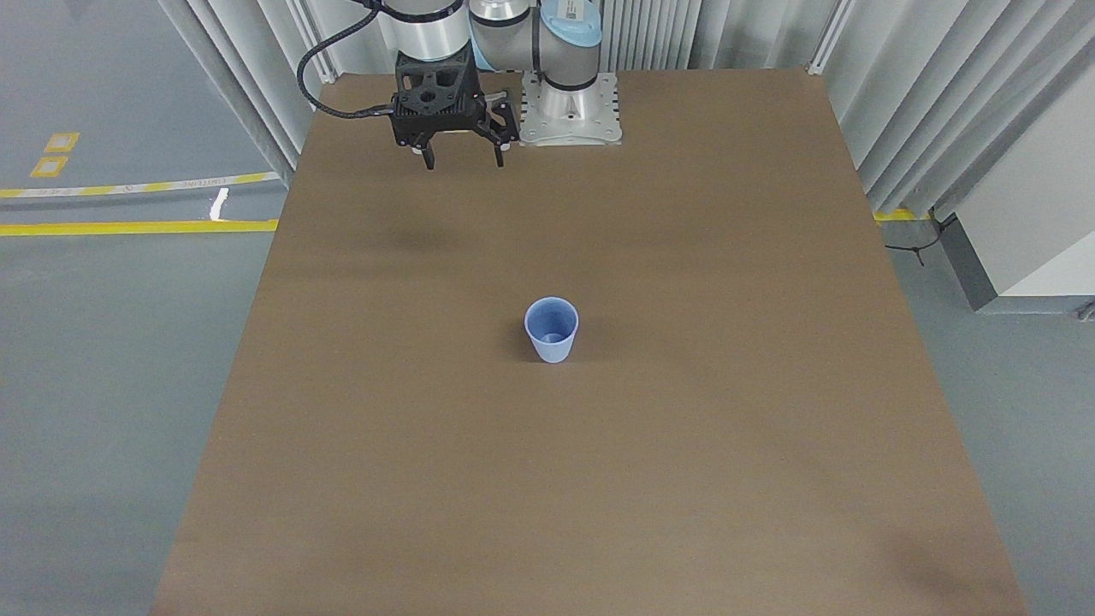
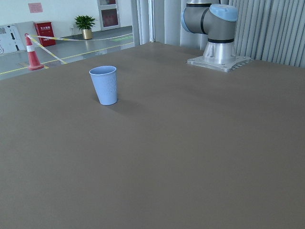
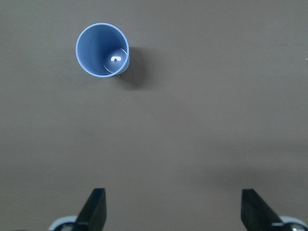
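Note:
A light blue ribbed cup (image 1: 551, 339) stands upright near the middle of the brown table (image 1: 616, 472); the left view shows the cup (image 2: 106, 88) too, and the wrist view looks down into the cup (image 3: 91, 50). My black gripper (image 1: 464, 163) hangs high at the back of the table, left of the arm's base, well apart from the cup. In the wrist view the gripper is open, with only bare tabletop between its fingers.
The arm's base plate (image 1: 570, 129) is fixed at the back edge. Curtains (image 1: 749, 36) run behind the table. The rest of the tabletop is clear, with floor beyond both side edges.

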